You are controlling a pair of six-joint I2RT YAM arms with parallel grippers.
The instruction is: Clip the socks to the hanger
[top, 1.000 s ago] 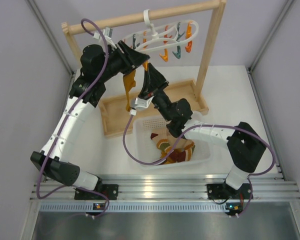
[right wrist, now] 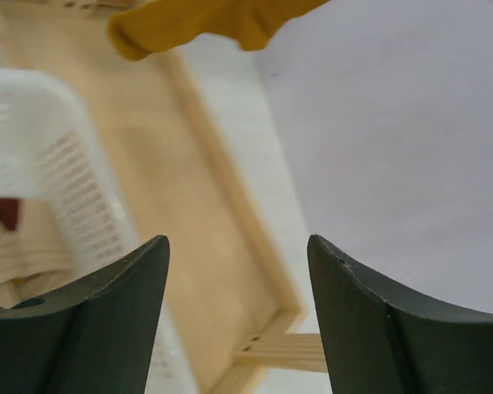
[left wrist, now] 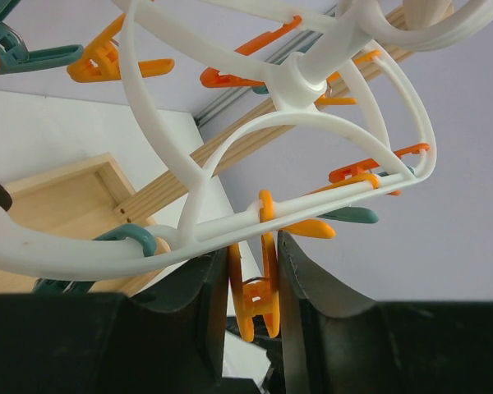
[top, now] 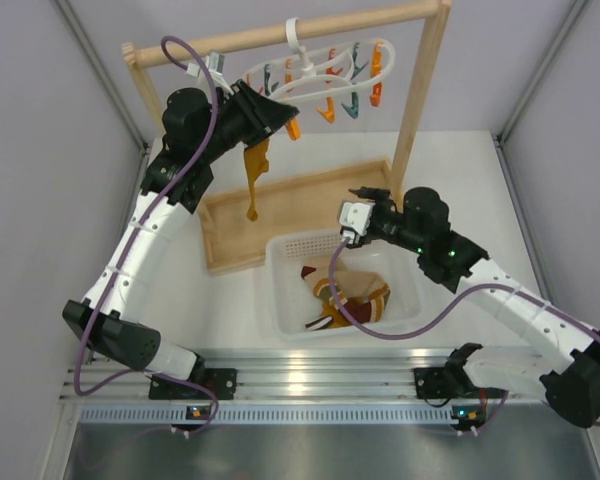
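My left gripper [top: 272, 112] is up at the white clip hanger [top: 330, 85], shut on an orange clip [left wrist: 248, 297] that hangs from the hanger's front rim. A mustard sock [top: 255, 165] hangs just below the gripper. My right gripper [top: 365, 210] stands open over the basket's right half, lower and to the right of the hanger, with nothing between its fingers. The right wrist view is blurred; the mustard sock [right wrist: 197, 25] shows at its top. More socks [top: 350, 285] lie in the white basket [top: 280, 310].
The wooden frame [top: 420, 100] carries the hanger, with several coloured clips around it. A shallow wooden tray [top: 220, 240] lies behind the basket. The white floor at the far right is clear.
My right arm has moved away from the hanging sock and the left gripper, to the right and back over the basket. My left gripper has stayed at the clip.
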